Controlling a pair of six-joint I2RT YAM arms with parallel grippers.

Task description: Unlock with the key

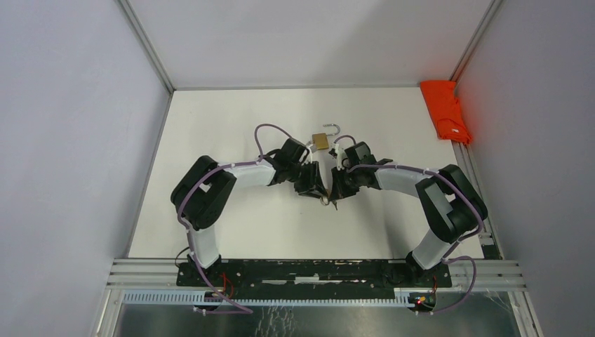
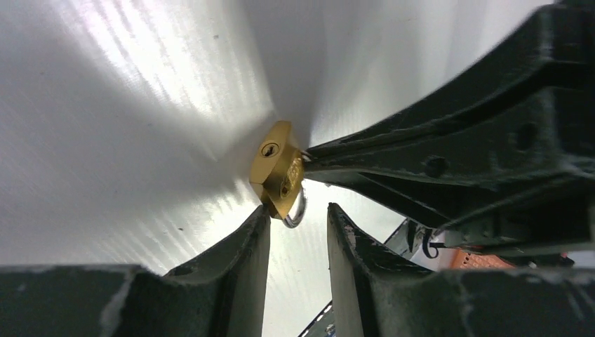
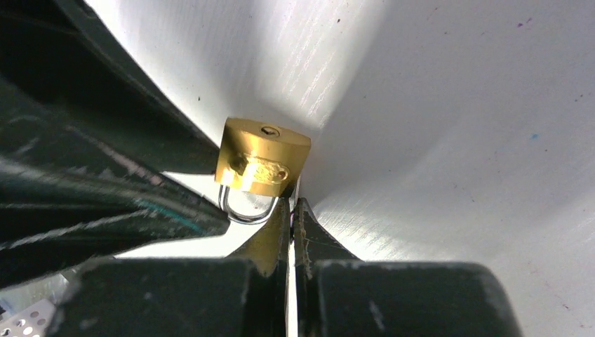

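A small brass padlock (image 2: 277, 172) with a silver shackle sits between my two grippers, tilted, its empty keyhole facing away from the right gripper. In the left wrist view, my left gripper stands part open, and the padlock overlaps the tip of one finger. My right gripper is shut on a thin silver strip, seen edge-on, which looks like the key (image 3: 296, 191). The fingertips of that gripper are right beside the padlock body; whether they touch it is unclear. From above, the padlock (image 1: 325, 201) is mostly hidden by the grippers.
Farther back on the white table (image 1: 224, 126) lie a larger brass block (image 1: 321, 141) and a grey U-shaped piece (image 1: 333, 128). An orange cloth (image 1: 445, 112) rests at the back right corner. The table's left and front areas are clear.
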